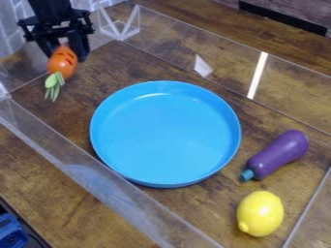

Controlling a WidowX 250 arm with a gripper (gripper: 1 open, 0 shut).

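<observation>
At the upper left, my black gripper (60, 43) is shut on an orange toy carrot (62, 65), which hangs below it with its green leaves pointing down. The fingertips are partly hidden by the carrot's top. A large blue plate (165, 132) lies in the middle of the wooden surface, to the right of the carrot.
A purple eggplant (277, 153) and a yellow lemon (260, 214) lie right of the plate. Clear plastic walls border the area. A blue object (10, 232) is at the bottom left corner.
</observation>
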